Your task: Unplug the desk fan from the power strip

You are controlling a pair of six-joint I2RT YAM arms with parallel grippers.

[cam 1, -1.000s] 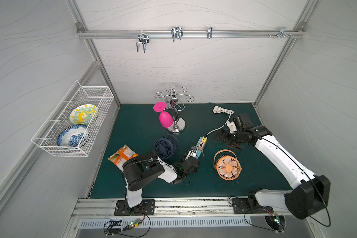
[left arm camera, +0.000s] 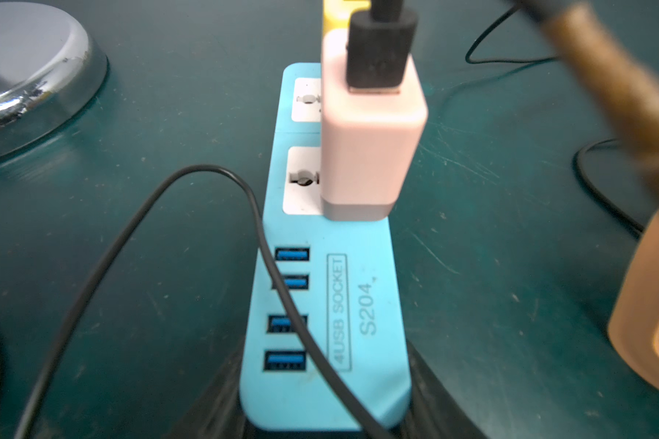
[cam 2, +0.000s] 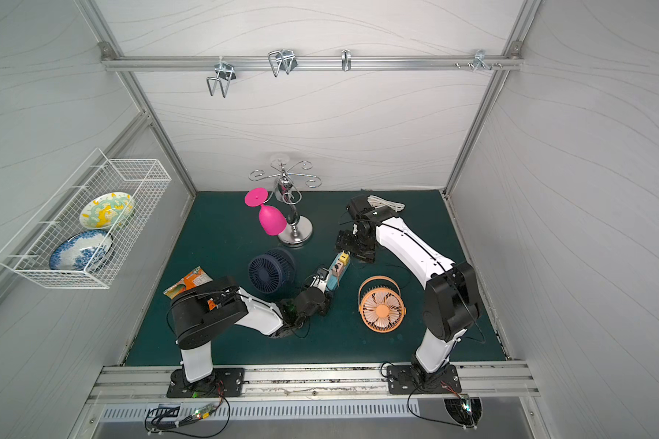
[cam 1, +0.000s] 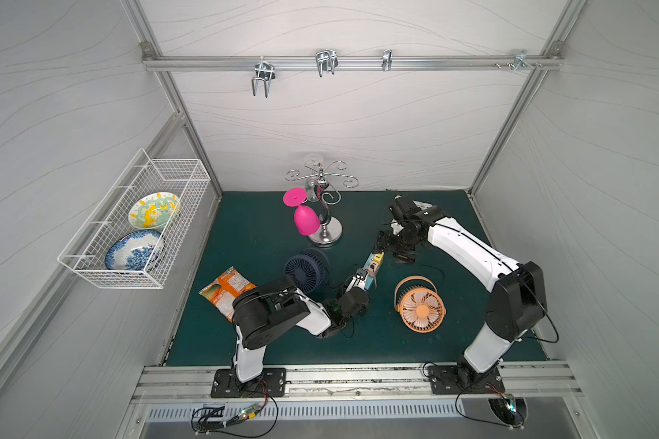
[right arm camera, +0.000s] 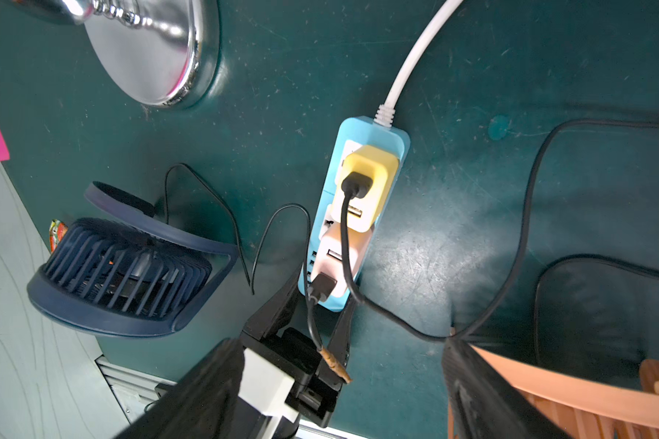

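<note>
The light-blue power strip (right arm camera: 388,137) lies on the green table, carrying a yellow adapter (right arm camera: 373,167) and a pale pink adapter (left arm camera: 369,139), each with a black plug and cable. My left gripper is shut on the strip's USB end, one finger along each side. Over the yellow-adapter end hangs my right gripper (cam 1: 389,246), its fingers (right arm camera: 483,387) wide apart and empty in the right wrist view. A dark blue fan (right arm camera: 124,274) stands left of the strip, an orange fan (cam 1: 421,308) to its right. Which cable feeds which fan, I cannot tell.
Behind the blue fan stands a chrome rack (cam 1: 325,229) with a pink goblet (cam 1: 306,219). A white cord (right arm camera: 417,55) leaves the strip's far end. Loose black cables cross the table around the strip. An orange packet (cam 1: 227,291) lies at the left.
My right arm has swung in from the right, bringing its gripper left to the strip's far end and covering the white cord there. The left arm and both fans look nearly unmoved.
</note>
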